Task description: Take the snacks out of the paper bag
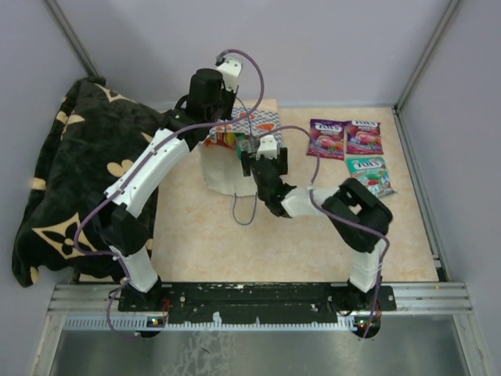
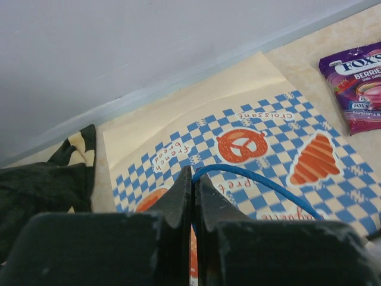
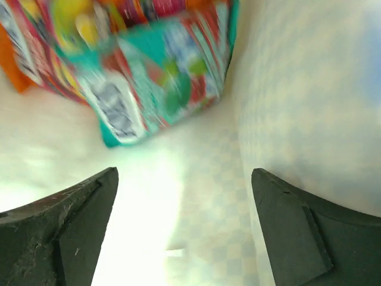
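The paper bag (image 1: 228, 174) lies on its side at the back of the table, with a blue-white checked face (image 2: 208, 143) up and its mouth toward the front. My left gripper is shut on the bag's thin blue cord handle (image 2: 262, 179), above that face. At the mouth, my right gripper stands open with nothing between its fingers. Inside the bag, a teal snack pack (image 3: 161, 83) and red-yellow packs (image 3: 44, 50) lie ahead of those fingers, partly hidden from above. Out on the table are two purple packs (image 1: 326, 139) and a teal one (image 1: 370, 176).
A dark patterned blanket (image 1: 55, 196) covers the left side. The back wall (image 2: 119, 53) rises right behind the bag. A second cord loop (image 1: 244, 215) hangs out at the bag's front. Front and right-front table areas (image 1: 235, 254) are bare.
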